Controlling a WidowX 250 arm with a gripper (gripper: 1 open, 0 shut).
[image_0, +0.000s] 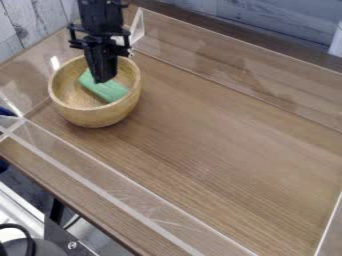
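Observation:
A round wooden bowl (96, 113) sits on the wooden table at the upper left, with a green block (104, 88) lying in it. My black gripper (99, 50) hangs over the back rim of the bowl, partly in front of it, close above the green block. Whether its fingers are open or shut is too small and dark to tell.
The middle and right of the wooden table (227, 150) are clear. A low wall lines the back at the top right. Dark cables and objects sit at the lower left edge.

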